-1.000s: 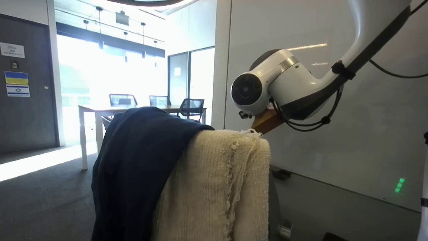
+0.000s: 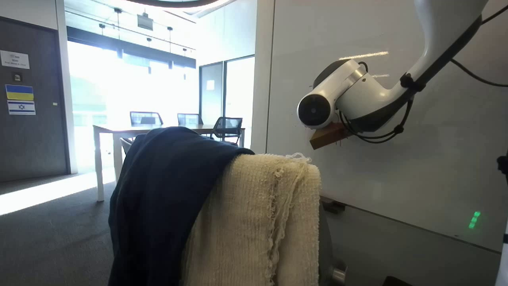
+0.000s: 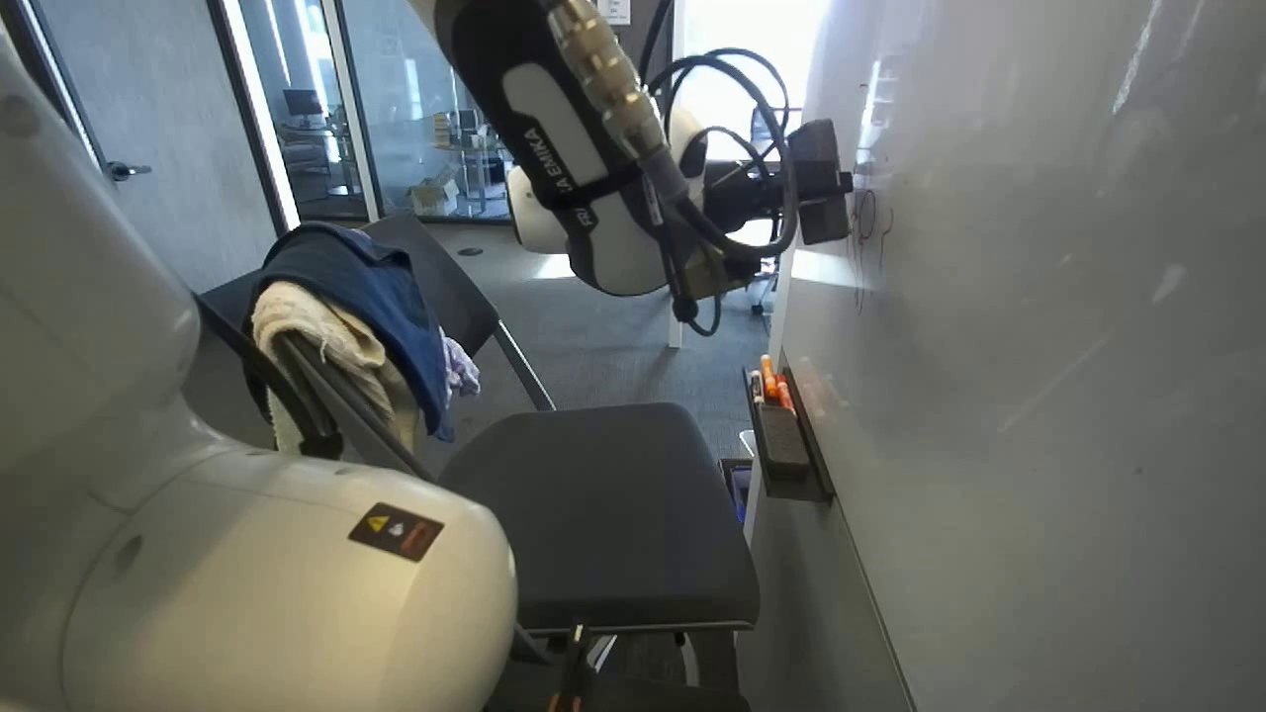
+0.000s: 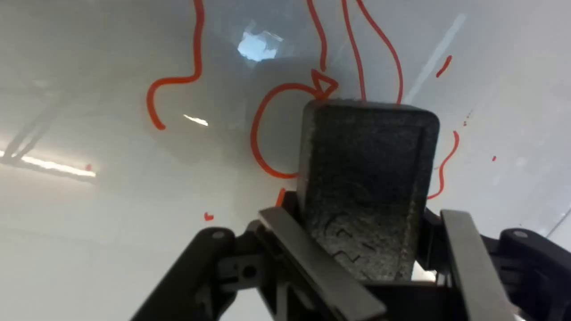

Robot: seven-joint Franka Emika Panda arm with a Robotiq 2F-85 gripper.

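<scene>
A dark block-shaped eraser (image 4: 369,160) is held in my gripper, which is shut on it with one finger along each side. Its worn dark face fills the middle right of the wrist view. The whiteboard (image 4: 134,214) behind it carries red marker lines, including a looping arrow (image 4: 254,125) that the eraser partly covers. In exterior view 2 the eraser (image 3: 819,172) is close to the board; whether it touches cannot be told. Exterior view 1 has the fingers and eraser hidden behind the arm.
On the board's tray (image 3: 821,485) lie orange markers (image 3: 768,378) and a dark block (image 3: 780,437). A dark chair seat (image 3: 599,510) is below the arm. Blue cloth (image 2: 166,190) and cream cloth (image 2: 252,214) hang over a chair back. A table and chairs stand on the floor beyond.
In exterior view 1 the arm's wrist end has shifted right and slightly up, away from the draped chair. The cloths have stayed put.
</scene>
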